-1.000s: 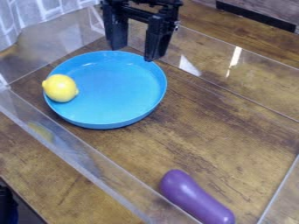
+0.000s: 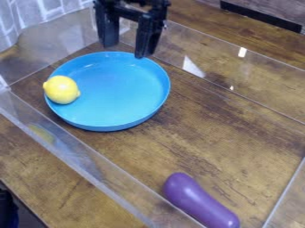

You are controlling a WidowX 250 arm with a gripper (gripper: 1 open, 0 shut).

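Note:
A blue plate (image 2: 113, 96) rests on the wooden surface, with a yellow lemon (image 2: 61, 89) on its left side. A purple eggplant (image 2: 199, 199) lies at the bottom right, apart from the plate. The dark gripper (image 2: 127, 40) hangs above the back of the plate at the top, open, with its two fingers apart and nothing visible between them. Its upper part is cut off by the frame.
Clear plastic walls (image 2: 87, 178) border the work area at the left, back and lower right. The wooden floor (image 2: 220, 120) right of the plate is clear down to the eggplant.
The gripper has moved slightly up and to the left over the last second. The plate, lemon and eggplant have stayed where they were.

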